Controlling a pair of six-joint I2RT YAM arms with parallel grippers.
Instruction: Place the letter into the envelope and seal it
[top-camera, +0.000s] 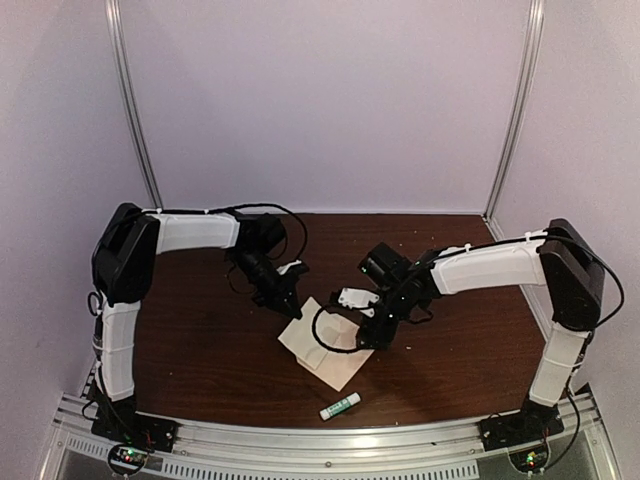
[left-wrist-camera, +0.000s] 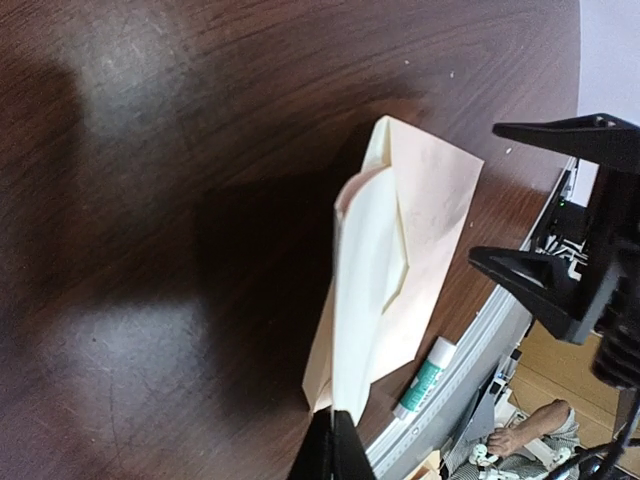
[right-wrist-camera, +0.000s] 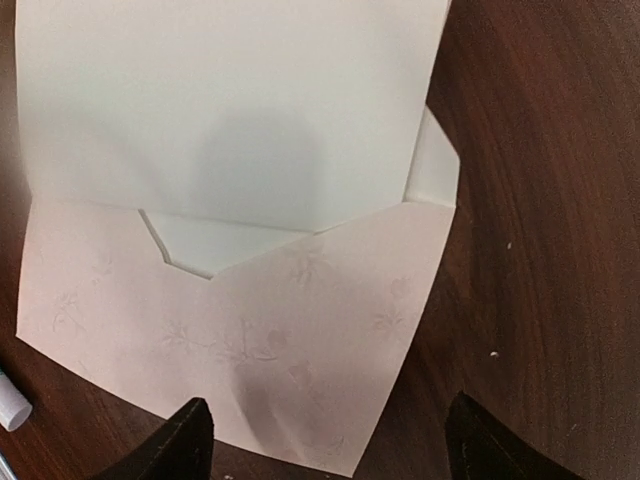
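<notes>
The white letter (left-wrist-camera: 365, 270) curves up from the table to my left gripper, which is shut on its edge. In the top view, that gripper (top-camera: 297, 314) stands at the paper's upper left. Under the letter's lower part lies the pinkish, faintly patterned envelope (right-wrist-camera: 270, 360). In the right wrist view the letter (right-wrist-camera: 220, 120) covers the opening; its right corner seems tucked behind the front edge, while the left part lies over the front. My right gripper is open above the envelope's far end, nothing between its fingers.
A green and white glue stick (top-camera: 340, 406) lies on the table in front of the papers, near the metal front rail (top-camera: 330, 438). Bare dark tabletop (top-camera: 210, 350) stretches to the left and behind.
</notes>
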